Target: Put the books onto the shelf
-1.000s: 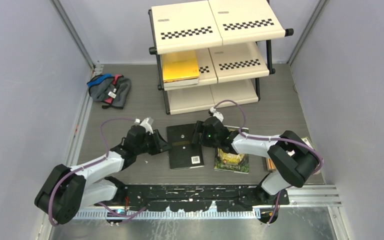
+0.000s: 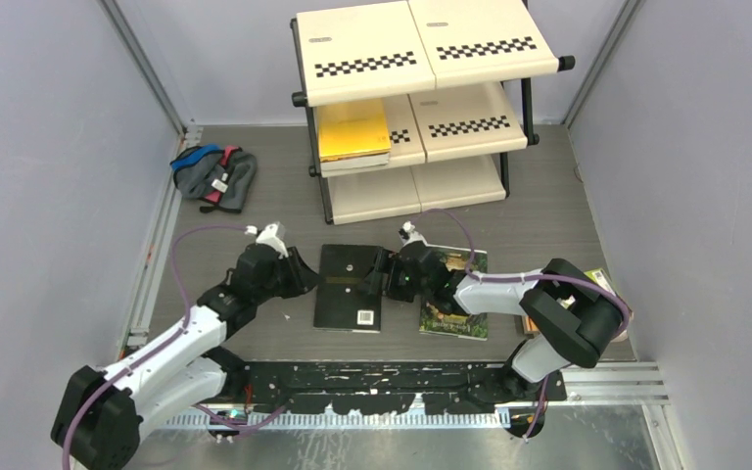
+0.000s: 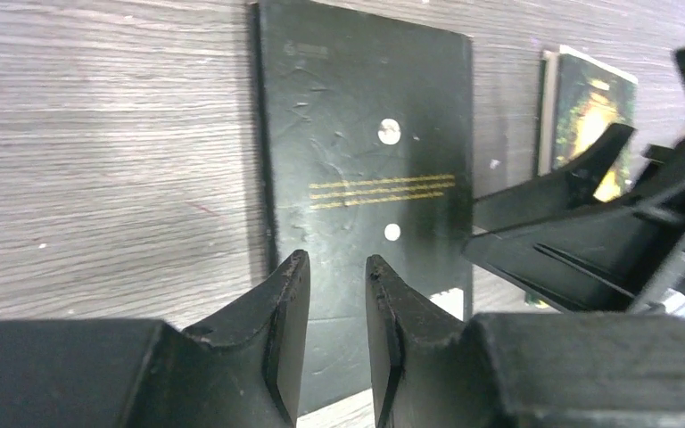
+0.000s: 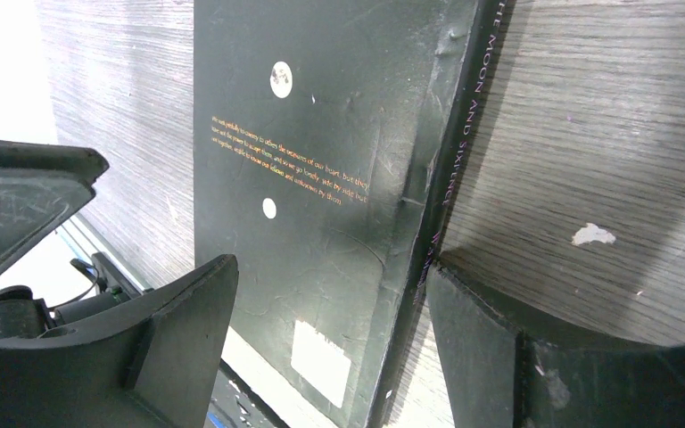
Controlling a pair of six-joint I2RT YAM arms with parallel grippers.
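Note:
A black book (image 2: pixel 349 308) with a white label lies flat on the table between the two arms. My left gripper is part open over the book's left side, with nothing held between its fingers. At the opposite edge, my right gripper stands open; one finger (image 4: pixel 178 312) is above the cover, the other beside the spine, close to it. East of it, a green illustrated book (image 2: pixel 460 324) lies partly under the right arm. Yellow-topped books (image 2: pixel 354 132) rest on the shelf's middle tier.
A cream three-tier shelf (image 2: pixel 465 181) stands at the back, with free room on its lower tiers. A grey bag (image 2: pixel 217 179) lies back left. Another book (image 2: pixel 602 284) is partly hidden behind the right arm.
The black book has shifted slightly left and straightened as my right gripper moved left.

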